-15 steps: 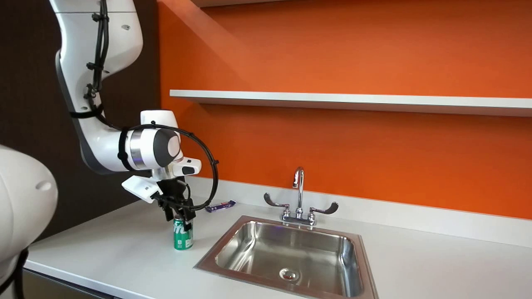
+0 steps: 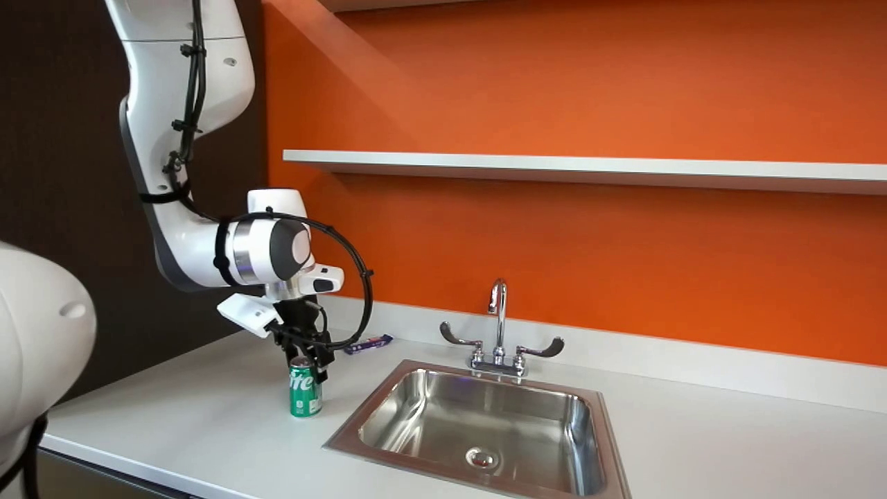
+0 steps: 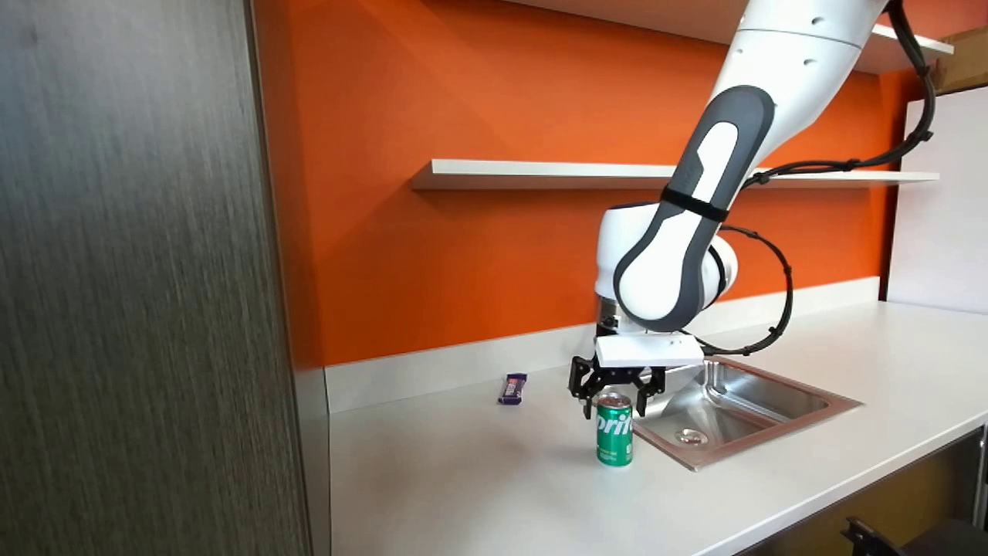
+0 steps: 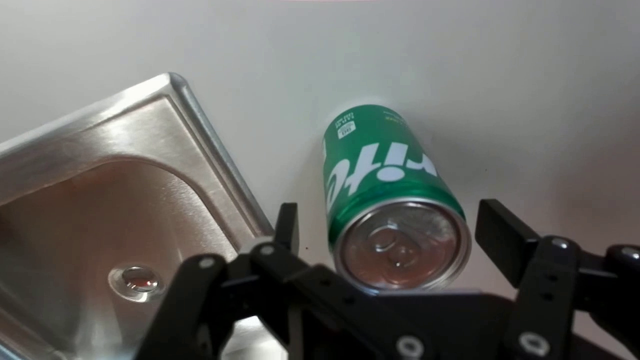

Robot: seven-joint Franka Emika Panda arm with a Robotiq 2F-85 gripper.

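A green Sprite can (image 2: 304,398) stands upright on the white counter, left of the sink. My gripper (image 3: 616,408) is open around the top of the can in exterior view 2, fingers pointing down. From the wrist view, the can (image 4: 384,162) lies between the two black fingertips of the gripper, with a visible gap on each side. Its silver lid faces the camera, partly hidden at the bottom by the gripper's body.
The steel sink (image 2: 382,391) is close on the can's right, its faucet (image 2: 499,320) behind it. A purple-wrapped bar (image 3: 512,389) rests near the back wall. A white shelf (image 2: 582,166) runs above. Counter left of the can is clear.
The arm and gripper have shifted a little to the right and slightly down in exterior view 1. The can stands where it was.
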